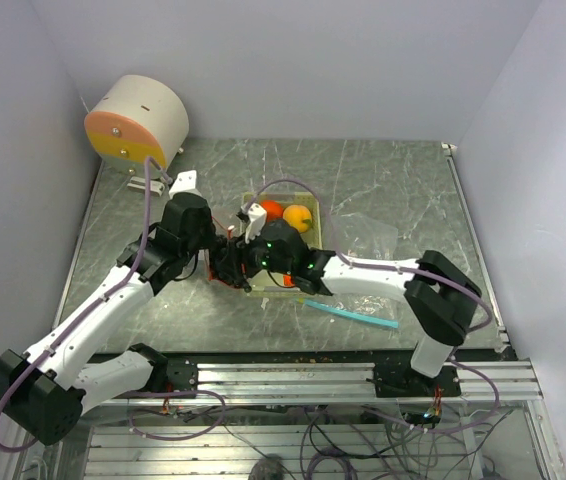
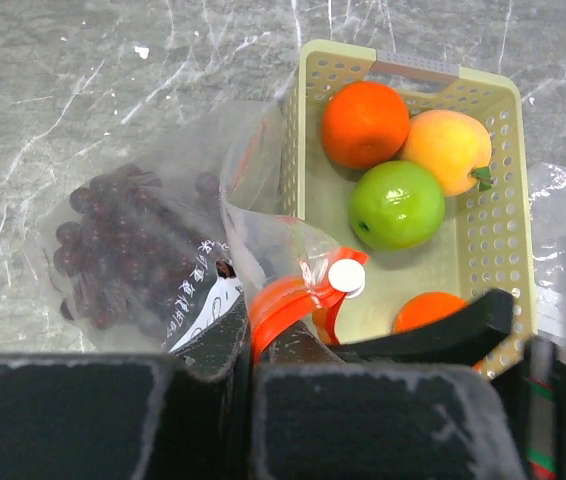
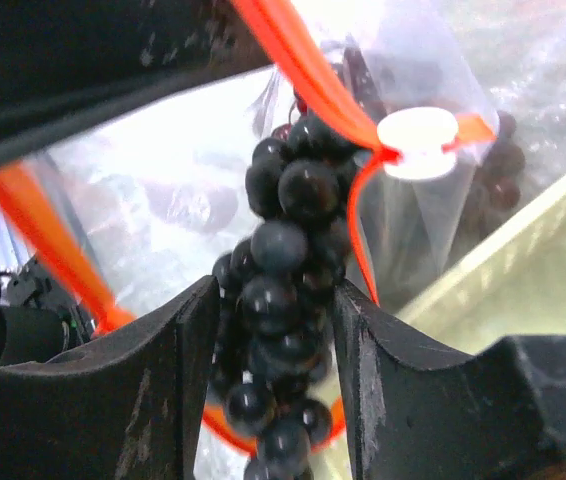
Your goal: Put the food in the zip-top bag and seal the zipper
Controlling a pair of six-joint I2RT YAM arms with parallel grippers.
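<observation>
My left gripper is shut on the orange-edged mouth of the clear zip top bag [image 2: 263, 185]; a white slider [image 2: 346, 275] sits beside it on the edge. Dark grapes [image 2: 133, 250] show through the bag, left of the basket. In the right wrist view more grapes [image 3: 273, 305] fill the bag's mouth, framed by the orange zipper strips [image 3: 338, 105]. My right gripper is open there, its fingers [image 3: 383, 370] either side of the grapes. In the top view both grippers crowd together and hide most of the bag.
A pale green basket [image 2: 518, 220] right of the bag holds an orange [image 2: 365, 125], a peach [image 2: 448, 150], a green fruit [image 2: 396, 205] and another orange item [image 2: 428, 310]. A clear bag with a blue edge [image 1: 353, 315] lies to the right. The counter's far right is bare.
</observation>
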